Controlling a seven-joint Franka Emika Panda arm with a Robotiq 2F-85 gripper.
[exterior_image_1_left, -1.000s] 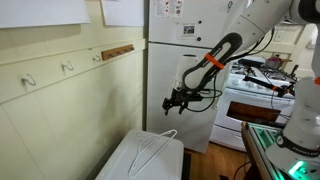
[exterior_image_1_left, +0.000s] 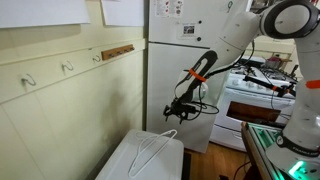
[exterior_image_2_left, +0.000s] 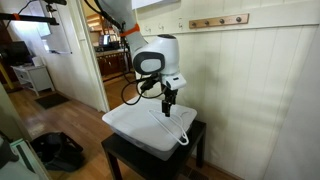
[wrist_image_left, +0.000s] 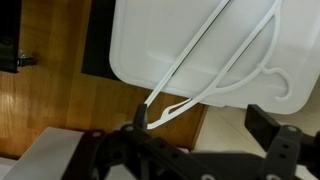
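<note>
A white clothes hanger (exterior_image_1_left: 148, 152) lies on the pale lid of a storage bin (exterior_image_1_left: 122, 157). In the wrist view the hanger (wrist_image_left: 213, 88) stretches from the lid's upper edge past its lower edge, with its hook towards the right. My gripper is open, its two dark fingers wide apart and nothing between them. From exterior view 2, the gripper (exterior_image_2_left: 168, 107) points down above the bin, near the hanger (exterior_image_2_left: 184, 139). Exterior view 1 puts the gripper (exterior_image_1_left: 178, 112) beyond the bin's far right corner; its exact height over the hanger cannot be told.
The bin rests on a black table (exterior_image_2_left: 128, 160). Behind it runs a white panelled wall with a wooden hook rail (exterior_image_2_left: 219, 20). A white fridge (exterior_image_1_left: 165, 75) and a stove (exterior_image_1_left: 250, 95) stand farther off. Wooden floor shows beside the bin.
My arm has come down a little over the last second, bringing the gripper lower. The hanger and the bin have stayed in place.
</note>
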